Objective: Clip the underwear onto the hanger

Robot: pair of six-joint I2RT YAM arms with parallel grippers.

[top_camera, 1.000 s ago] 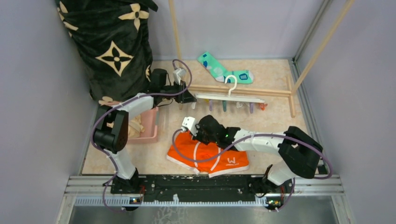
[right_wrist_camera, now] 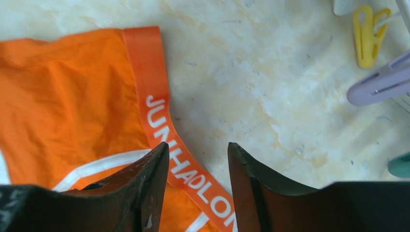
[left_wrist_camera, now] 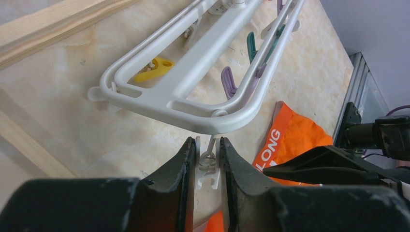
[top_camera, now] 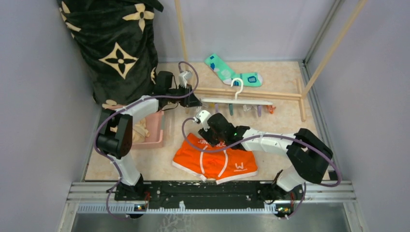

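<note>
Orange underwear point(top_camera: 232, 165) lies flat on the table, its lettered waistband on the far side. The white hanger point(top_camera: 251, 101) has several clips hanging beneath it. In the left wrist view, my left gripper is shut on a whitish clip point(left_wrist_camera: 208, 161) under the near end of the hanger bar point(left_wrist_camera: 193, 112). My right gripper stands part open above the waistband point(right_wrist_camera: 169, 140); only bare gap and the blurred view of cloth and table show between its fingers, nothing held.
A green sock point(top_camera: 227, 72) lies behind the hanger, near the wooden rack bar point(top_camera: 270, 94). At left stands a pink bin point(top_camera: 157, 140) holding cloth. Purple and yellow point(right_wrist_camera: 368, 36) clips hang close to my right gripper's side. Table at right is clear.
My right arm came toward the hanger. The hanger has shifted very slightly; my left arm stays almost still.
</note>
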